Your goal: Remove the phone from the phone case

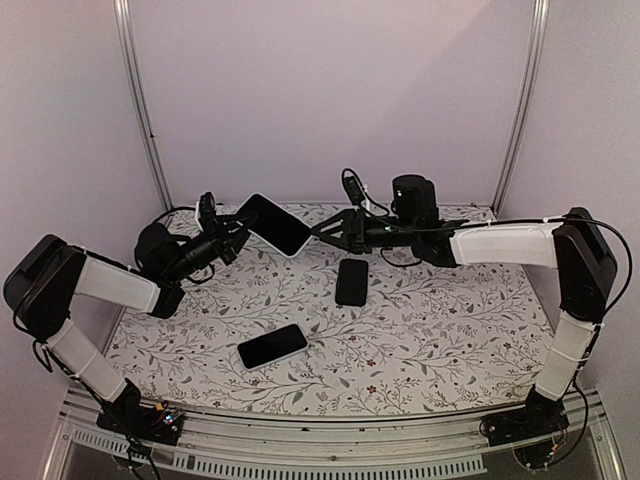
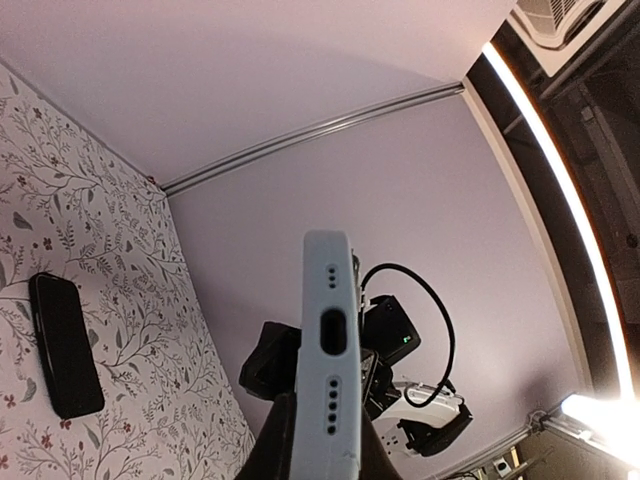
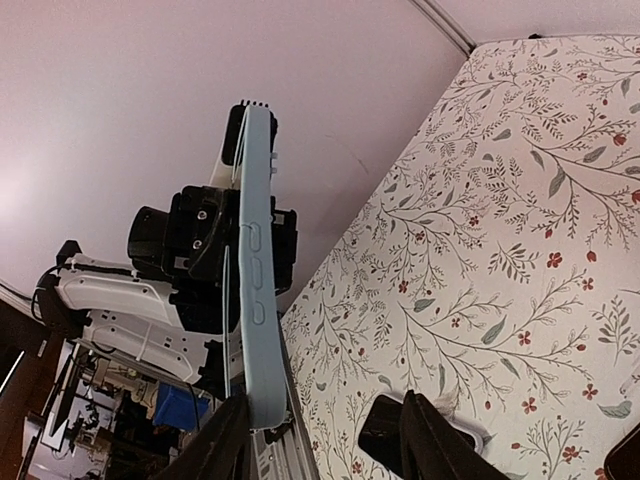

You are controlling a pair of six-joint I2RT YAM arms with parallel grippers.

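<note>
A black-faced phone [image 1: 283,229] is held tilted above the table, and my left gripper [image 1: 240,225] is shut on its left end. Its pale-blue casing edge shows between the left fingers; a different edge, the long one with the buttons, stands upright in the right wrist view. Whether the phone sits fully in its case cannot be told. My right gripper [image 1: 320,232] is at the phone's right corner. In the right wrist view its fingers [image 3: 425,445] stand apart, the casing's lower end beside the left one; whether they grip it is unclear.
Two more dark, phone-like slabs lie on the floral tabletop: one near the front [image 1: 272,346], one right of centre [image 1: 352,282]. The table's right side [image 1: 450,340] is clear. Pale walls [image 1: 320,100] enclose the back and sides.
</note>
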